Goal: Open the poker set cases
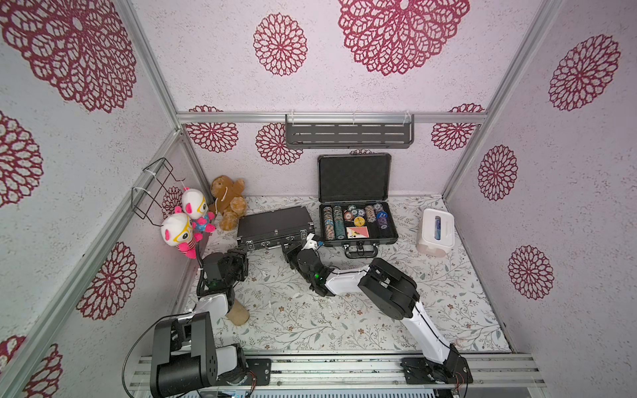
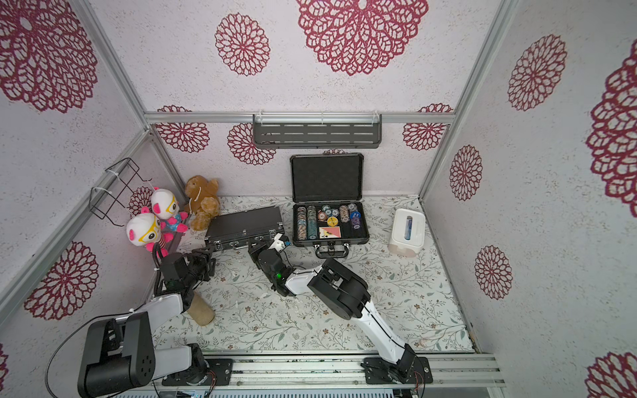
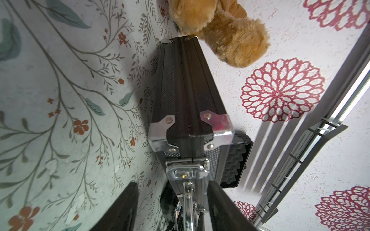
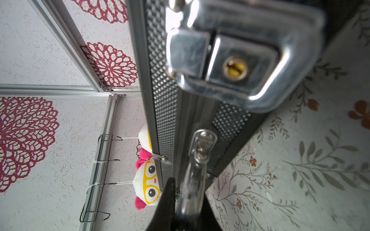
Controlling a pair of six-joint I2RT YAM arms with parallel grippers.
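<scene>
A black case [image 1: 275, 224] with silver corners lies closed on the table at the left. A second case [image 2: 328, 177] to its right stands open, its lid upright, with chips and cards inside. My right gripper [image 1: 289, 252] is at the closed case's front edge, shut on its silver handle [image 4: 194, 184]; a latch [image 4: 246, 57] looms close in the right wrist view. In front of the closed case's left end is my left gripper [image 1: 243, 263], its fingers [image 3: 125, 206] well apart. Ahead of them a silver latch [image 3: 187, 170] lies flat against the case; nothing is gripped there.
Behind the closed case's left end sits a brown plush bear [image 1: 229, 202]. Two white-and-pink plush toys [image 1: 177, 231] hang at the left wall. A tan cylinder [image 1: 237, 313] lies near the left arm. At the right stands a white tub [image 1: 436, 232]. The front middle table is free.
</scene>
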